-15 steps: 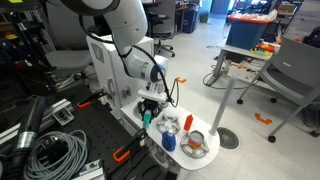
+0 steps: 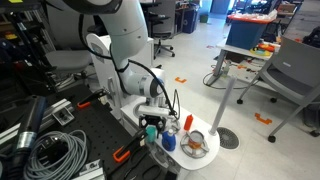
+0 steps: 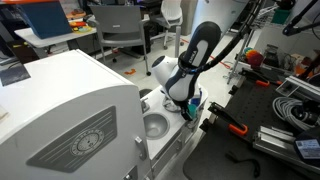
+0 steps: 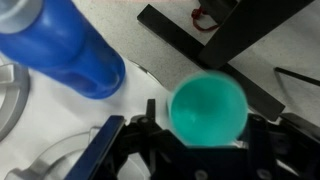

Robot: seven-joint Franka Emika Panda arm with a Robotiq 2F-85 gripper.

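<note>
A teal cup-like object (image 2: pixel 151 132) stands near the front edge of the white surface; its round top (image 4: pixel 207 105) fills the middle of the wrist view. My gripper (image 2: pixel 153 118) is right over it, pointing down. In the wrist view the dark fingers (image 4: pixel 150 112) lie on either side of the teal thing, part open. Whether they touch it cannot be told. In exterior view 2, the teal object (image 3: pixel 194 110) is partly covered by the gripper.
Close beside it stands a blue bottle-like object (image 2: pixel 169 141), large in the wrist view. A red item (image 2: pixel 188 123) and a copper-coloured pot (image 2: pixel 195 137) are farther right. Metal burner rings mark the white surface (image 3: pixel 140 152). A dark bench with coiled cable (image 2: pixel 60 156) borders the near side.
My gripper has come down toward the teal object and now covers more of it. The teal object has shifted toward the near edge; the blue item and the pot show no clear shift.
</note>
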